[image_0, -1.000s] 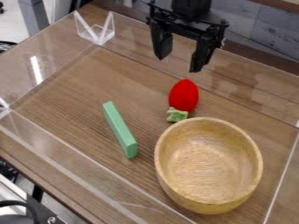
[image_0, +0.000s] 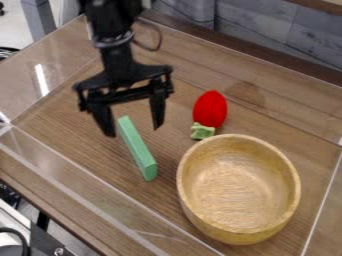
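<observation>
My gripper (image_0: 123, 100) hangs at upper left of the camera view, open, its two finger parts spread above a mint-green bar (image_0: 138, 150) lying on the wooden table. To the right lies a red strawberry-like object (image_0: 210, 106) with a green top (image_0: 203, 131). A large empty yellow bowl (image_0: 238, 192) sits at lower right.
The wooden table (image_0: 67, 150) is bare at left and along the back right. A dark cable (image_0: 14, 240) shows at the lower-left corner beyond the table.
My gripper has moved from the back of the table forward and left, to above the green bar. The objects on the table look unmoved.
</observation>
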